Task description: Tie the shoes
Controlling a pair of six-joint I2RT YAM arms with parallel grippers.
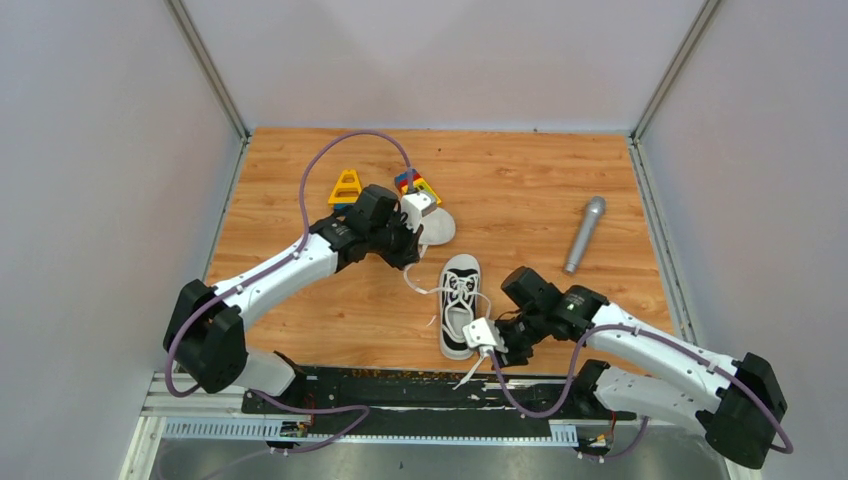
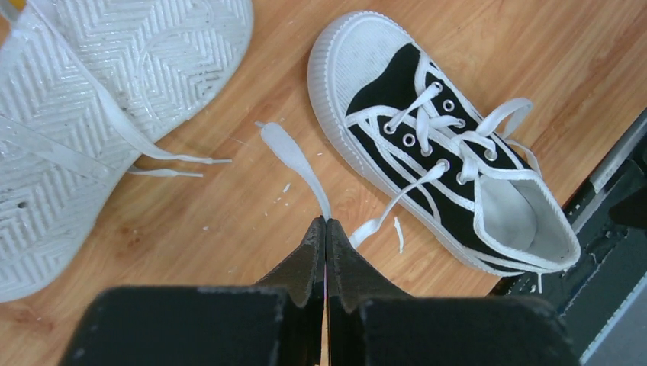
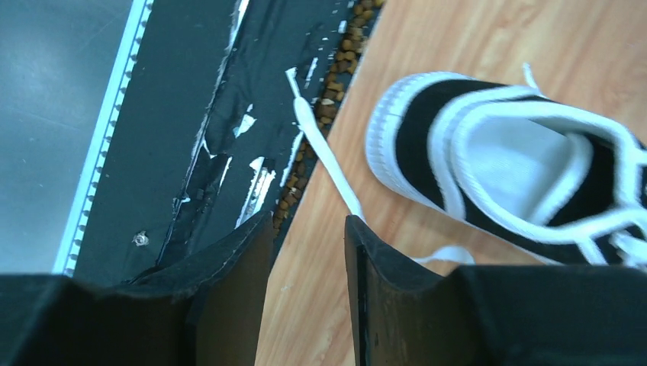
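Note:
A black-and-white sneaker [image 1: 459,318] stands upright on the wooden table, its toe pointing away from the table's front edge. My left gripper is shut on a white lace [image 2: 294,158]; the flat free end pokes out beyond the fingertips, and the rest runs back to the shoe's eyelets. Beside the shoe's heel, my right gripper is part open. The other lace's end [image 3: 326,156] passes close by its right finger [image 3: 362,263] and partly behind it; nothing shows held between the fingers. A second shoe [image 2: 145,84] lies sole up, partly behind the left arm.
Yellow toy pieces [image 1: 345,187] and a colored brick stack [image 1: 418,187] sit at the back. A grey microphone-like object [image 1: 585,235] lies to the right. Black tape [image 3: 236,114] covers the front edge. The table's back right corner is clear.

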